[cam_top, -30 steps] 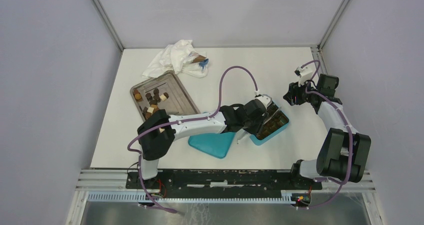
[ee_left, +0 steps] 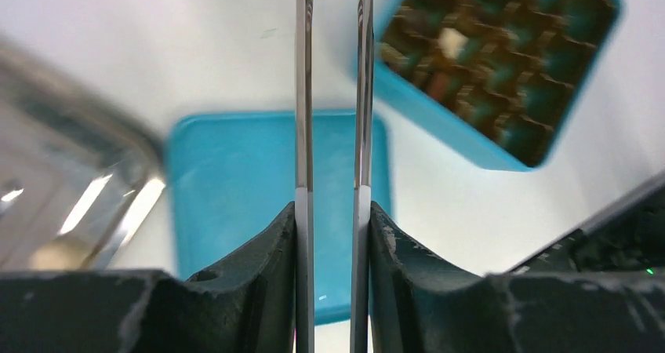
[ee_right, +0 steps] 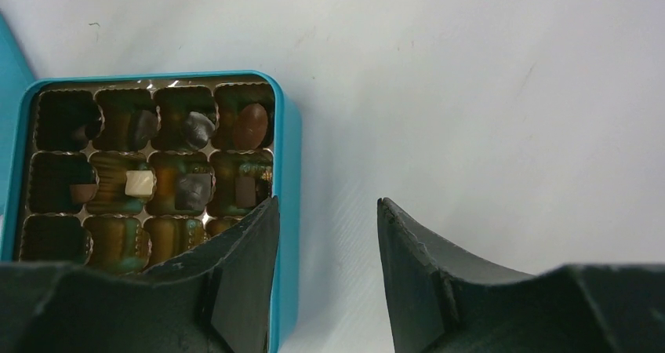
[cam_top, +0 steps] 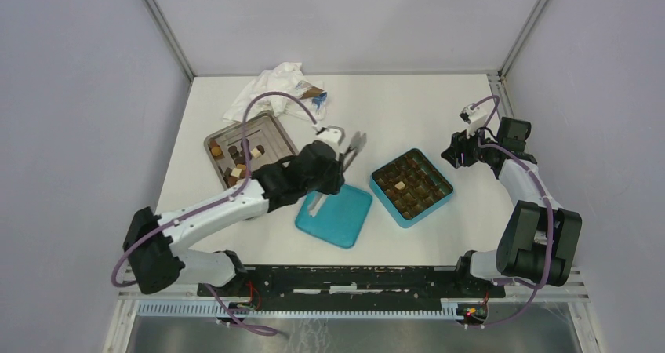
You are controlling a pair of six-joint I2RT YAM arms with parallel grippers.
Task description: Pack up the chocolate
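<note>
Metal tongs (ee_left: 304,125) are clamped between the black fingers of my left gripper. Their two long arms stand apart, with no chocolate visible between them; the tips run out of the left wrist view. From above, the tongs (cam_top: 353,149) hang between tray and box. The blue box (ee_right: 288,157) has a brown compartment insert holding several chocolates, among them a white piece (ee_right: 140,183) and a brown oval (ee_right: 250,126). More chocolates (cam_top: 245,143) lie on the metal tray (cam_top: 276,136) at the left. My right gripper is open and empty, right of the box.
A blue lid (cam_top: 345,216) lies flat between the tray and the box, partly beneath the left arm. A crumpled white bag (cam_top: 274,86) rests at the back left. Bare table (cam_top: 408,106) stretches behind the box.
My left arm has swung from over the blue box leftward toward the tray, carrying the tongs, and the box is now uncovered. The right arm has hardly moved.
</note>
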